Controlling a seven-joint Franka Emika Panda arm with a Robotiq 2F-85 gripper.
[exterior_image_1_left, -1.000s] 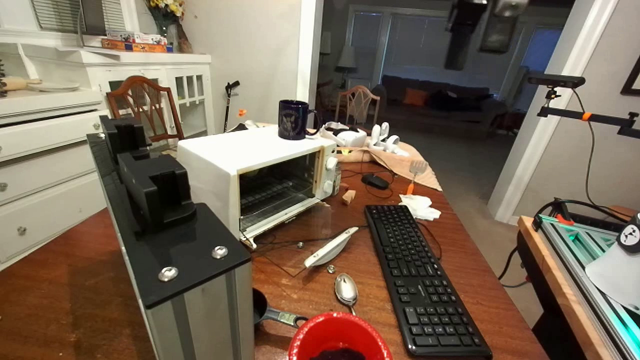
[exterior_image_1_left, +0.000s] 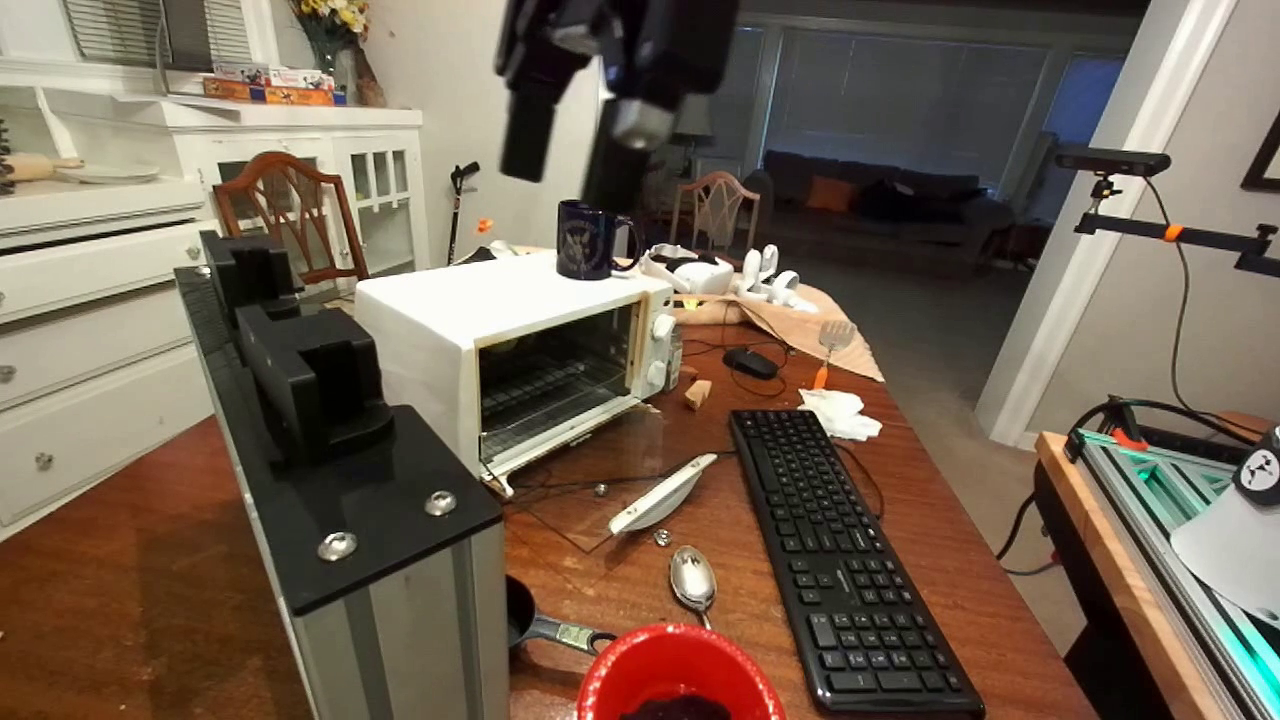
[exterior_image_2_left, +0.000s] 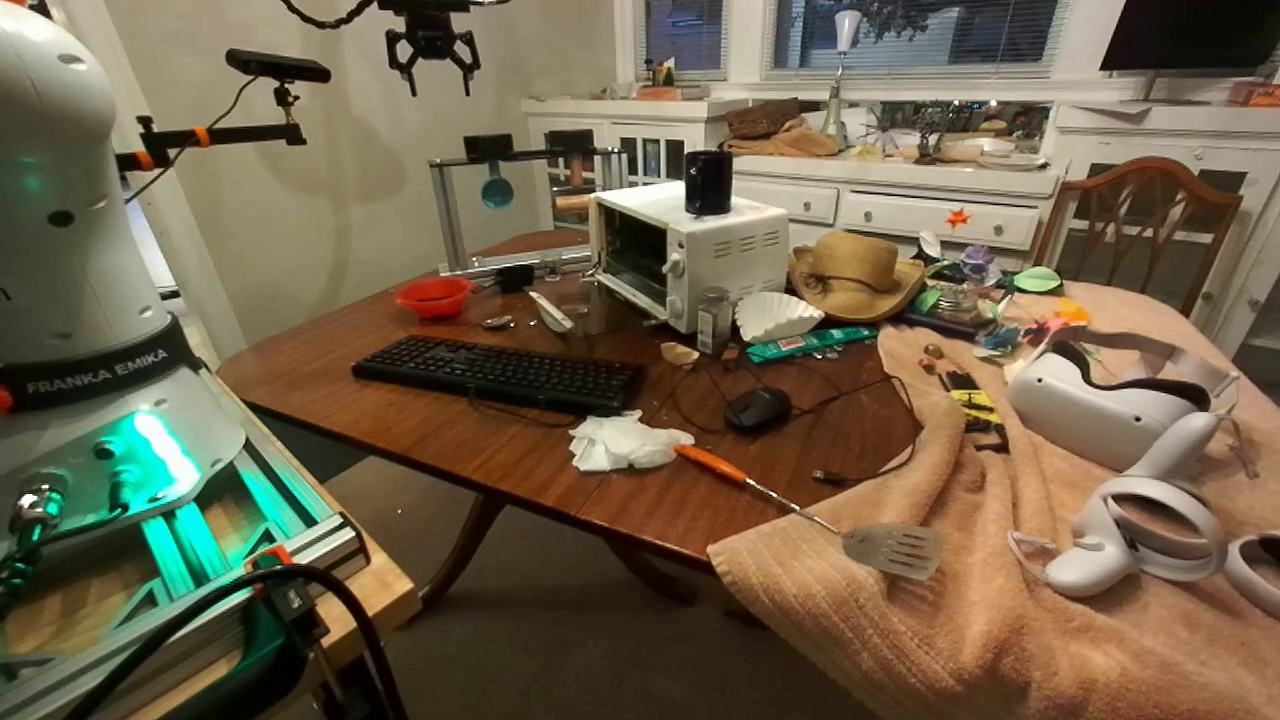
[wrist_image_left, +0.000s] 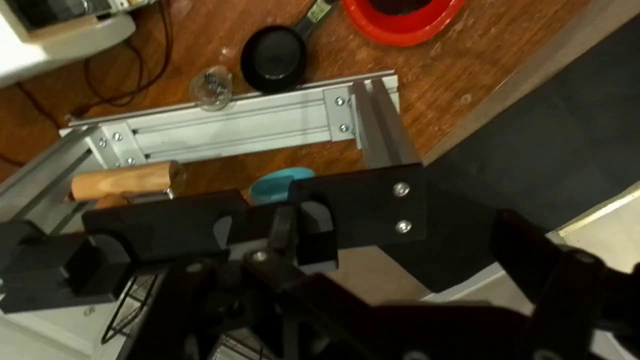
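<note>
My gripper (exterior_image_2_left: 440, 91) hangs high in the air, open, with nothing between its fingers. In the wrist view its dark fingers stand wide apart over the rack's black top plate (wrist_image_left: 378, 207), which has black holders on it. Below that plate show a teal scoop (wrist_image_left: 282, 183) and a wooden handle (wrist_image_left: 123, 182). A red bowl (exterior_image_1_left: 678, 658) with dark contents sits on the table, and a black scoop (wrist_image_left: 274, 58) lies between it and the rack. The white toaster oven (exterior_image_1_left: 456, 294) has its front open and bears a dark blue mug (exterior_image_1_left: 585, 240).
A black keyboard (exterior_image_1_left: 840, 540), a spoon (exterior_image_1_left: 692, 578) and the white handle of the oven's lowered glass door lie ahead of the oven. A clear jar (wrist_image_left: 211, 88) is by the rack's base. Toward the far end are a mouse (exterior_image_2_left: 757, 409), a spatula (exterior_image_2_left: 888, 550) and a towel (exterior_image_2_left: 960, 624).
In exterior view 1 my gripper has moved from the upper right to the upper middle, and appears larger and lower. The objects on the table have not moved.
</note>
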